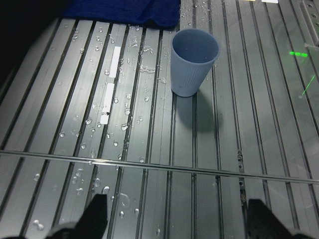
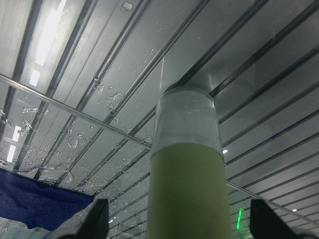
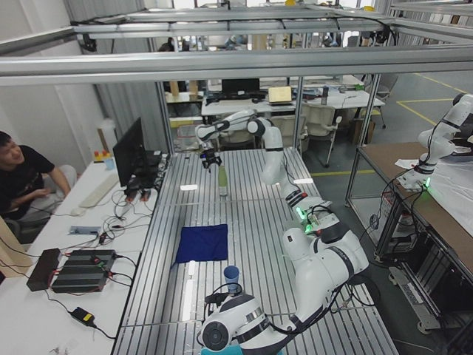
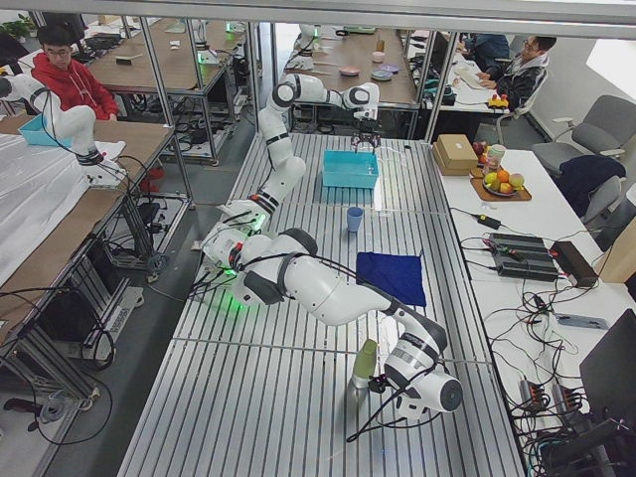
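Note:
A blue ribbed cup (image 1: 192,69) stands upright on the slatted metal table (image 1: 259,139). My left gripper is open and empty, short of the cup in the left wrist view. A green bottle with a clear end (image 2: 187,184) stands at the far part of the table in the camera left view (image 3: 222,181). My right gripper is open at the bottle, its fingertips either side of it in the right wrist view; whether they touch is not clear.
A folded navy cloth (image 4: 391,276) lies between cup and bottle. A turquoise bin (image 4: 350,174) is near the left arm's end. Water drops dot the table. A side desk (image 3: 89,296) with electronics runs alongside.

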